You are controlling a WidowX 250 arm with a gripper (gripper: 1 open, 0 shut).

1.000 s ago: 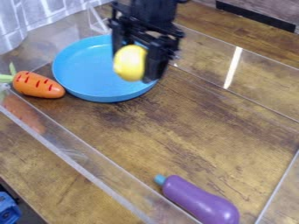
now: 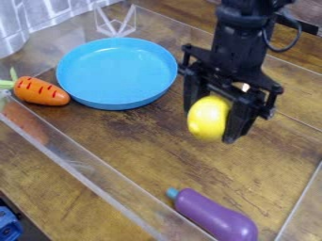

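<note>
My black gripper (image 2: 224,105) hangs over the wooden board at the upper middle right, shut on a yellow object (image 2: 208,119) held low between its fingers. A blue plate (image 2: 113,71) lies to its left at the back. A toy carrot (image 2: 38,91) lies at the left edge, and a purple toy eggplant (image 2: 214,213) lies at the front right, below the gripper.
Clear plastic walls (image 2: 75,160) border the board on the left and back. The middle and front left of the board are bare wood. A small blue item (image 2: 8,226) sits outside the wall at lower left.
The gripper, with the yellow object, has moved right and toward the front, away from over the blue plate. The plate, carrot and eggplant have stayed put.
</note>
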